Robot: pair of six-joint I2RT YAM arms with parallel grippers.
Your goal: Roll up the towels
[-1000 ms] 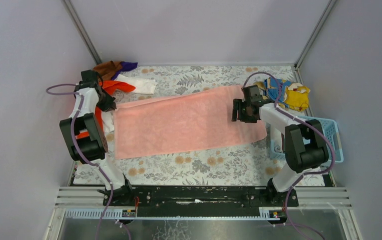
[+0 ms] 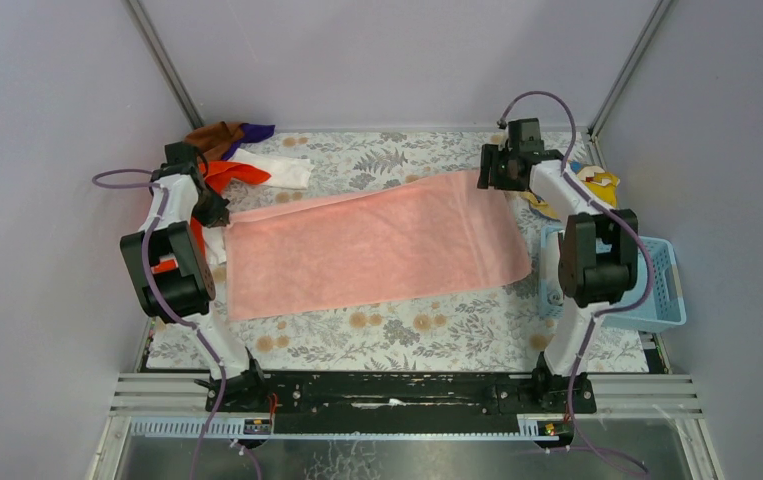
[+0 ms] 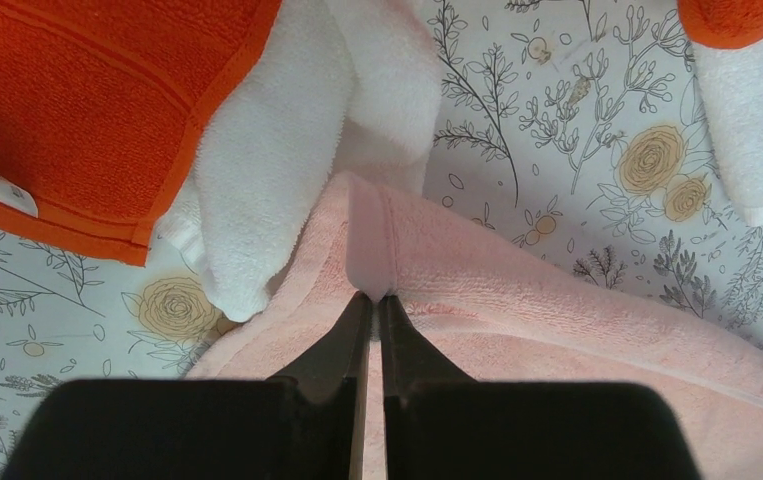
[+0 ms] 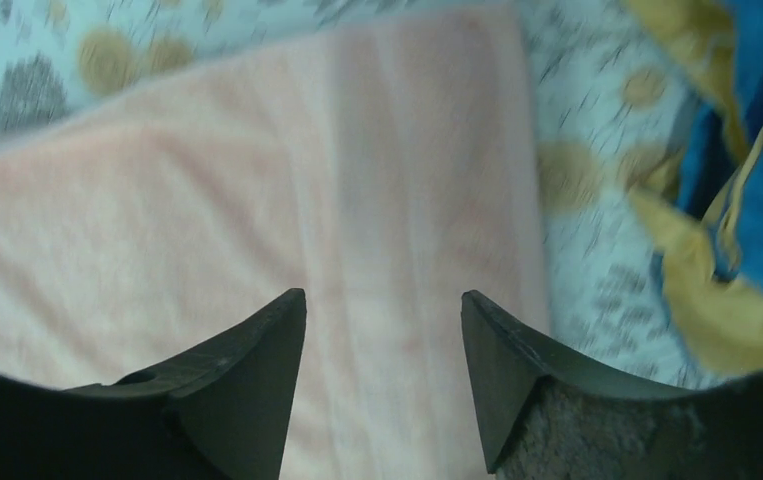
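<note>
A pink towel lies spread across the middle of the table, its far edge folded over in a narrow strip toward the left. My left gripper is shut on the towel's far left corner, where a fold of pink cloth stands up at its fingertips. Over the far right corner of the towel is my right gripper, its fingers apart and only bare air between them. In the blurred right wrist view, the towel's right end lies flat below it.
Orange and white towels lie against the left corner. At the right are a blue and yellow cloth and a light blue basket. Patterned table shows free in front of the pink towel.
My right gripper moved toward the far side, to the towel's far right corner. The left gripper stays at its corner, and the towel looks nearly unchanged.
</note>
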